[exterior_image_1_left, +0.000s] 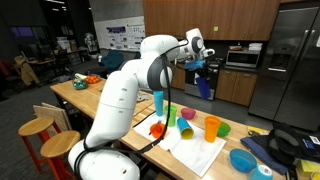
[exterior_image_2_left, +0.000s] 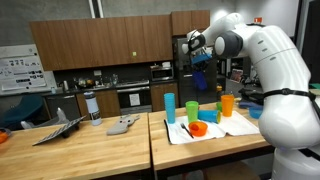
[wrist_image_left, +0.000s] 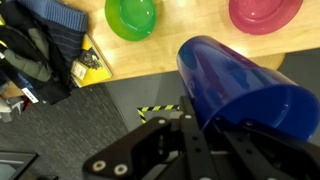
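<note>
A tall dark blue cup (exterior_image_1_left: 204, 88) hangs in the air, with my gripper (exterior_image_1_left: 197, 72) shut on it. The cup (exterior_image_2_left: 199, 80) is well above the table top in exterior view 2. From the wrist, the blue cup (wrist_image_left: 235, 82) fills the right middle, and the black fingers reach its near rim. Below it in that view lie the table's edge and the floor. A pink bowl (exterior_image_1_left: 188, 113) stands on the table behind the other cups.
On and around a white sheet (exterior_image_1_left: 197, 158) are an orange cup (exterior_image_1_left: 211, 128), a light blue cup (exterior_image_1_left: 185, 129) on its side, a green cup (exterior_image_1_left: 171, 115) and an orange bowl (exterior_image_1_left: 157, 130). A green bowl (wrist_image_left: 130, 16) and blue bowl (exterior_image_1_left: 242, 160) are nearby. Stools (exterior_image_1_left: 58, 144) stand left.
</note>
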